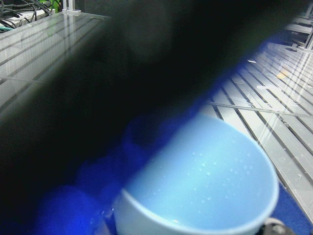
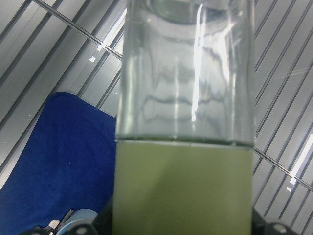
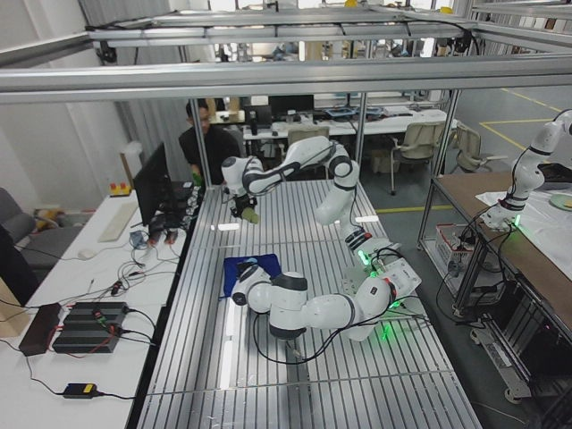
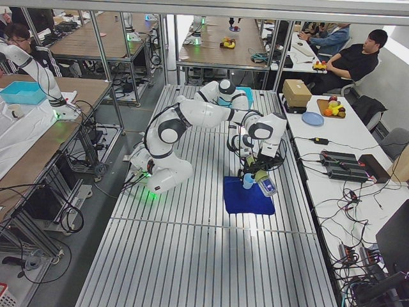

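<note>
A glass bottle with an olive-green band (image 2: 183, 188) (image 4: 265, 183) fills the middle of the right wrist view, held in my right gripper (image 3: 242, 209) above and beside the blue cloth (image 2: 68, 152) (image 4: 248, 203). A light blue cup (image 1: 205, 176) (image 4: 248, 181), with drops inside, is over the cloth at my left gripper, whose dark, blurred body covers much of the left wrist view. Whether that gripper is shut on the cup is hard to tell.
The slotted metal table (image 4: 192, 256) is mostly clear around the cloth. A side desk (image 3: 98, 402) with electronics, cables and monitors borders it. Frame posts stand around the table.
</note>
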